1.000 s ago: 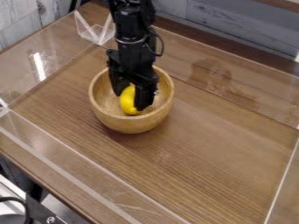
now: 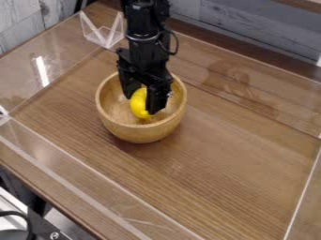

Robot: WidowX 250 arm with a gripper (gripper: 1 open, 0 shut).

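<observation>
A round tan bowl (image 2: 122,125) stands on the wooden table. Inside it lies a yellow oblong object (image 2: 142,107). My black gripper (image 2: 145,86) reaches down from the top, over the back part of the bowl, its tips around the upper end of the yellow object. Its fingers stand apart; whether they touch the object is hard to tell.
The wooden table (image 2: 226,169) is bare to the right and in front of the bowl. A pale wall runs along the top right. A black cable (image 2: 15,220) lies at the lower left corner.
My gripper has shifted very slightly; the bowl and yellow object look almost unchanged.
</observation>
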